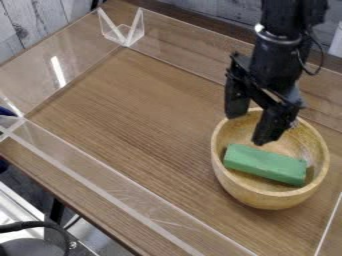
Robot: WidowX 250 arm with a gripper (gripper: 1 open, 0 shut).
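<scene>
My black gripper (261,106) hangs from the top right over the back of a tan round bowl (230,181), open, its dark fingers pointing down. A green rectangular block (265,165) lies inside the bowl toward its front, below the fingertips. The arm hides part of the table behind the bowl.
The wooden table (120,120) is largely clear on the left and middle. A small clear angular object (122,27) stands at the back left. Black cables (30,228) show at the lower left corner, beside the table's edge.
</scene>
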